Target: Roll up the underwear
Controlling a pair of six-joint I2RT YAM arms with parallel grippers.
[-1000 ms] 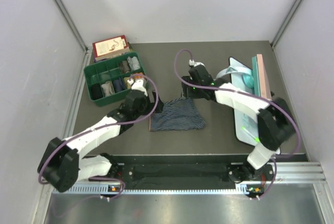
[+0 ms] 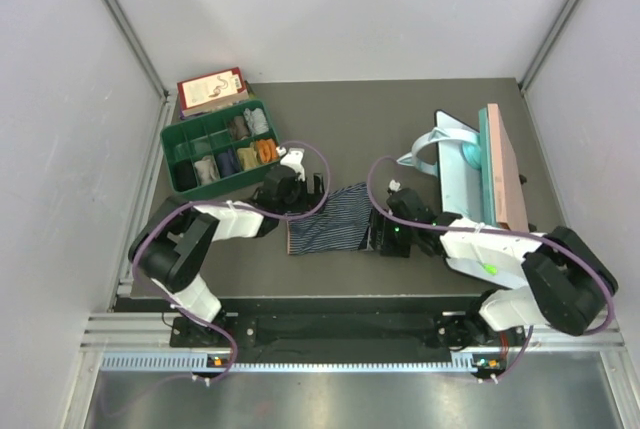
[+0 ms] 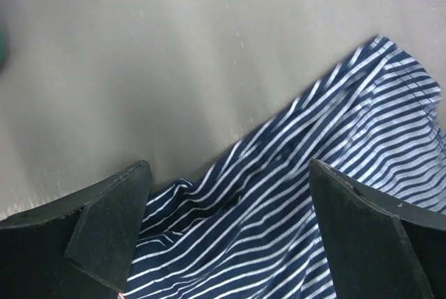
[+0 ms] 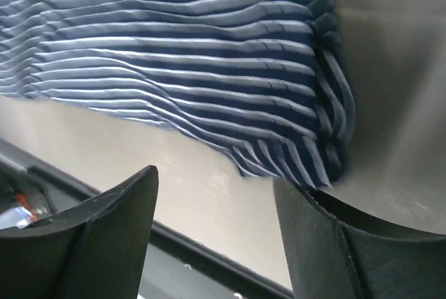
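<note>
The navy-and-white striped underwear [image 2: 330, 224] lies spread flat and wrinkled on the grey table in the middle. My left gripper [image 2: 310, 189] stands open over its upper-left edge; in the left wrist view the cloth [image 3: 376, 139] runs beneath both fingers, a fold along its top edge. My right gripper [image 2: 385, 224] is open, low at the right end of the cloth. In the right wrist view, blurred, the striped cloth [image 4: 188, 69] ends in a bunched edge just beyond the two fingers, with bare table between them.
A green compartment box [image 2: 172, 141] of rolled clothes stands at the back left, with boxes [image 2: 210, 89] behind it. A white board [image 2: 458, 184] with upright panels and a light-blue looped item is at the right. The table's front edge [image 2: 350, 298] is close below the cloth.
My right gripper has come down from above the cloth's upper-right corner to its lower-right end. The left arm has swung up so its gripper sits over the upper-left edge.
</note>
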